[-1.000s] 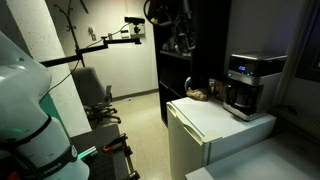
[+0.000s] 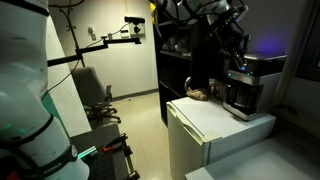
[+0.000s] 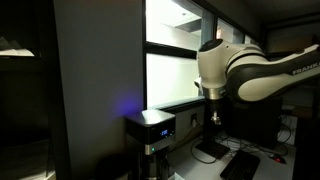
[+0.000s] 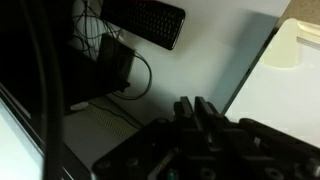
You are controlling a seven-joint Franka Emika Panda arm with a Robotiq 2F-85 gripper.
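Observation:
In exterior view 1 my gripper (image 2: pixel 238 64) is at the upper front of a black and silver coffee machine (image 2: pixel 254 82), overlapping it in the picture; whether they touch cannot be told. The machine (image 3: pixel 150 128) also shows in exterior view 2, left of the downward-hanging gripper (image 3: pixel 213 122), with a visible space between them. Along the bottom of the wrist view, the dark fingers of the gripper lie close together. Their exact gap is lost in shadow, and no held object shows.
The coffee machine stands on a white counter (image 2: pixel 205 118), partly clear in front. Brown rounded items (image 2: pixel 198 94) sit behind. The wrist view shows a black keyboard (image 4: pixel 148 18), loose cables and a dark screen-like object at left. An office chair (image 2: pixel 93 90) stands on the floor.
The arm has swung rightward and its gripper has come lower, from above the back of the counter to the coffee machine's upper front. The machine and counter items look unmoved.

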